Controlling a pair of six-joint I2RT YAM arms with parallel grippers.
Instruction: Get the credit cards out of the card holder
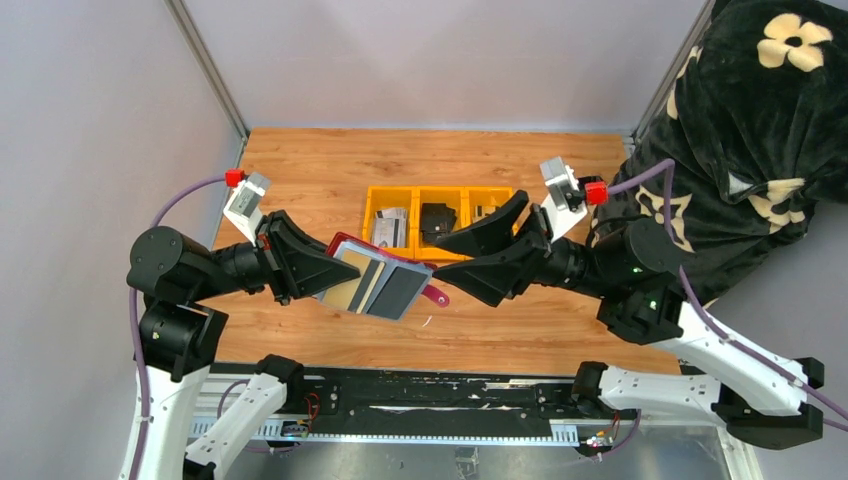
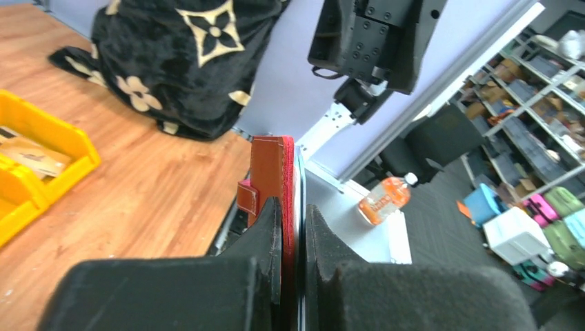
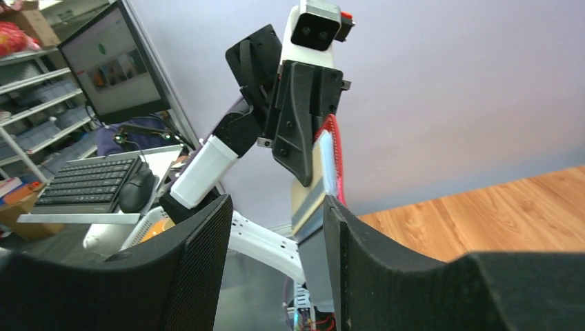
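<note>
My left gripper [image 1: 330, 275] is shut on the red card holder [image 2: 268, 165], which hangs tilted over the table with a pink tab at its lower right. In the top view grey and beige cards [image 1: 390, 292] with stripes show on its face. In the left wrist view the holder is edge-on between the fingers. My right gripper [image 1: 480, 250] stands open just right of the holder; in the right wrist view the holder and cards show beyond its parted fingers.
A yellow three-compartment tray [image 1: 410, 197] with cards and dark items sits behind on the wooden table [image 1: 300, 160]. A black patterned cloth [image 1: 750, 120] fills the right side.
</note>
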